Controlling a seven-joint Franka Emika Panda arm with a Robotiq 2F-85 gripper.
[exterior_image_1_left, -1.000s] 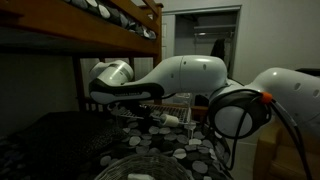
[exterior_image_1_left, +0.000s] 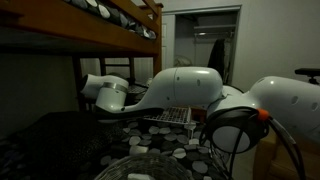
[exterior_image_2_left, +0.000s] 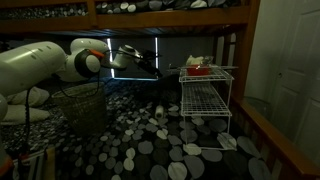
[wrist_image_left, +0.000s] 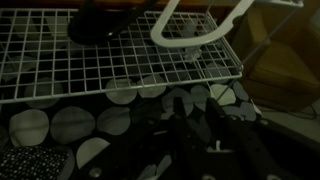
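Note:
My gripper (exterior_image_2_left: 155, 70) is a dark shape at the end of the white arm, left of a wire rack in exterior view 2. Dark gripper parts run across the bottom of the wrist view, and too little light falls there to make out the fingers or anything between them. The white wire rack (wrist_image_left: 115, 65) spans the upper half of that view. Over it appear a dark rounded object (wrist_image_left: 95, 25), cut off by the top edge, and a thick white curved piece (wrist_image_left: 190, 38). What these two pieces are, I cannot tell.
Red and cream items (exterior_image_2_left: 200, 68) sit on the rack's top tier. Small pale objects (exterior_image_2_left: 160, 112) lie on the dotted bedding (exterior_image_2_left: 130, 145). A round basket (exterior_image_1_left: 110, 170) stands in front in exterior view 1. The bunk frame (exterior_image_1_left: 80, 40) overhangs the bed.
In exterior view 1 the arm's end has moved left and somewhat down. More of the white rack now shows behind the arm.

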